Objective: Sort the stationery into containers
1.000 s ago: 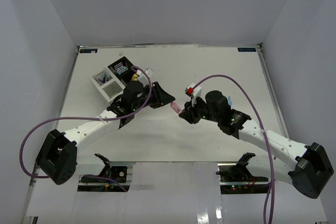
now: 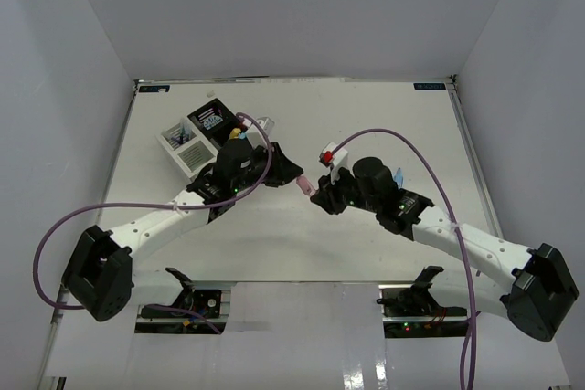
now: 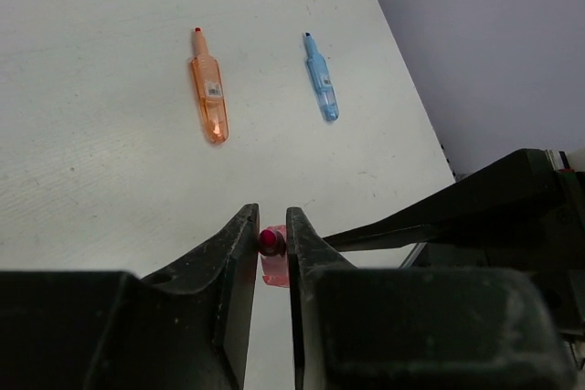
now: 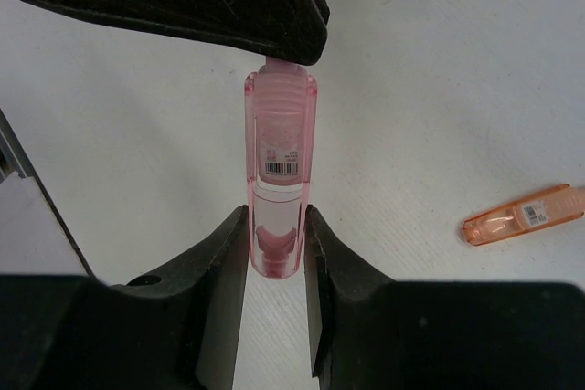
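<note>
A pink marker stands between my two grippers near the middle of the table. My right gripper is shut on its clear lower end, barcode label showing. My left gripper is at the marker's other end; its fingertips lie close around the pink tip, and whether they grip it is unclear. An orange marker and a blue marker lie loose on the white table.
At the back left stand a white compartmented container and a dark tray with items inside, beside my left arm. The back middle and right of the table are mostly clear, bordered by side walls.
The left arm's upper wrist housing and cable have shifted slightly to the right; the pink marker and both grippers' fingertips stay in nearly the same place.
</note>
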